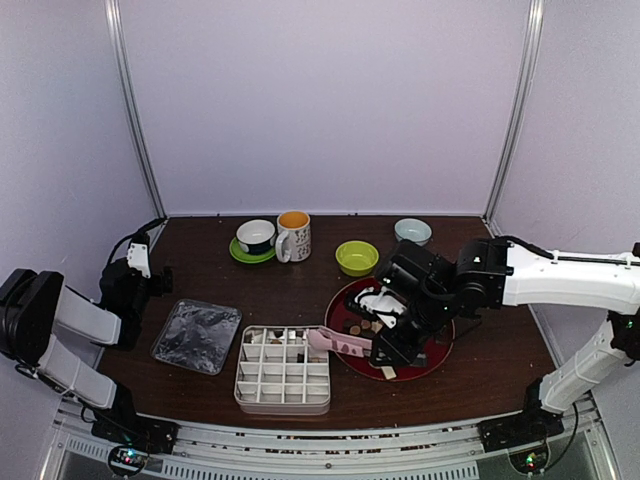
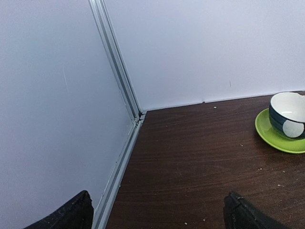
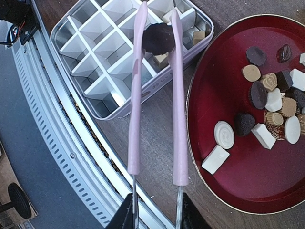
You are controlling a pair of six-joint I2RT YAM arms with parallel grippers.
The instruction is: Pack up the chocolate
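The divided white box (image 1: pixel 282 395) has a few chocolates in some compartments. My right gripper is shut on a pair of pink tongs, with a dark chocolate (image 3: pixel 159 39) held at their tips above the box's edge nearest the plate. The red plate (image 3: pixel 224 181) holds several white, tan and dark chocolates. My left gripper stands open at the left side, with nothing between its fingers.
A clear lid or tray (image 1: pixel 196 336) lies left of the box. Behind stand a bowl on a green saucer (image 1: pixel 256 240), a mug (image 1: pixel 294 236), a green bowl (image 1: pixel 357 258) and a pale bowl (image 1: pixel 412 232).
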